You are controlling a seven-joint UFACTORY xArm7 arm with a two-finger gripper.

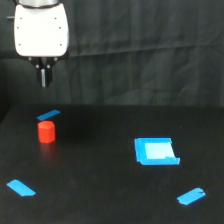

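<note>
A small red cylinder (pixel 46 132) stands on the dark table at the left. Above it and apart from it, my gripper (pixel 43 82) hangs pointing down from the white arm (pixel 41 32). The fingers look dark and narrow against the black backdrop, so whether they are open or shut is unclear. Toward the right lies a white square patch (pixel 158 151) framed by blue tape (pixel 140 149).
Strips of blue tape lie flat on the table: one behind the cylinder (pixel 49 114), one at the front left (pixel 20 188) and one at the front right (pixel 191 196). A dark curtain (pixel 140 55) hangs at the back. The middle of the table is clear.
</note>
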